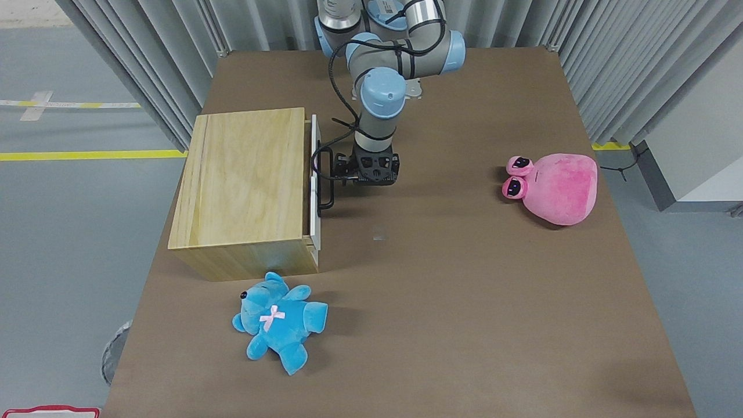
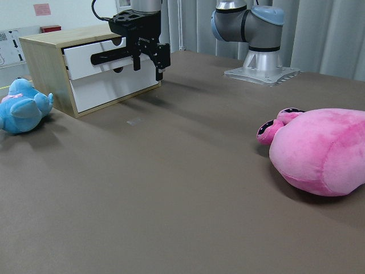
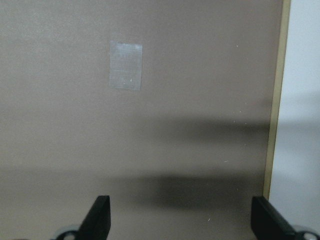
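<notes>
A wooden drawer cabinet (image 1: 237, 177) has its upper white drawer (image 2: 85, 60) almost flush, a narrow gap at most along its top. My gripper (image 1: 341, 170) is right against that drawer's front at the black handle (image 2: 105, 56), fingers downward. In the wrist view the two fingertips (image 3: 97, 220) stand apart at the bottom, with table and the cabinet's lower white front beneath; they grasp nothing.
A blue teddy bear (image 1: 282, 324) lies beside the cabinet's near end. A pink plush toy (image 1: 557, 188) lies at the table's right edge. The middle and near part of the table (image 1: 487, 313) are clear.
</notes>
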